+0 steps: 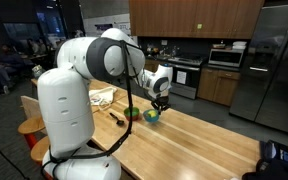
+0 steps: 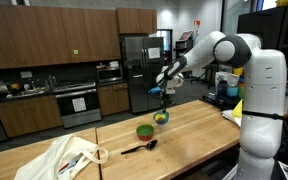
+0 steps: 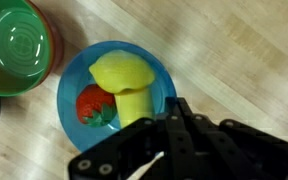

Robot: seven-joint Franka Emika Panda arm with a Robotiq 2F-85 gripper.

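Observation:
A blue bowl (image 3: 160, 82) holds a yellow piece (image 3: 123, 72) and a red strawberry (image 3: 96, 105) with green leaves. My gripper is shut at the bowl's right rim in the wrist view, and the thin rim appears to be between its fingers. Exterior view 1 shows the blue bowl (image 1: 152, 116) just below the gripper (image 1: 161, 104). In exterior view 2 the bowl (image 2: 161, 117) hangs or stands beneath the gripper (image 2: 167, 99); whether its base touches the table cannot be told.
A green bowl with a red outside (image 2: 145, 131) stands close to the blue bowl. Near it lies a dark object (image 2: 139, 147). White cloth (image 2: 72, 158) covers part of the table's side. The wooden table (image 1: 199, 140) is clear to the right in exterior view 1.

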